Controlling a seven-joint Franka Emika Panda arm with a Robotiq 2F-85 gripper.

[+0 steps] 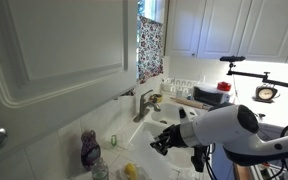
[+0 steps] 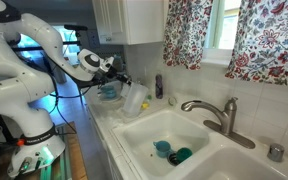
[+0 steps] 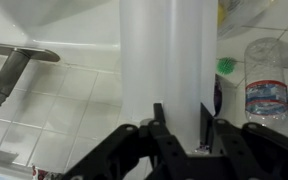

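Observation:
A pale, partly see-through object fills the middle of the wrist view, and my gripper is shut on its near end. Seen from the second exterior camera, this pale object hangs tilted below my gripper, over the counter by the left end of the white sink. My gripper shows dark in the first exterior view. What kind of object it is cannot be made out, and whether its lower end touches anything is unclear.
A clear bottle and a green scrubber stand near the tiled wall. A dark figure-shaped bottle is close by. In the sink lie teal cups. The faucet rises behind it, and a closed cabinet door overhangs.

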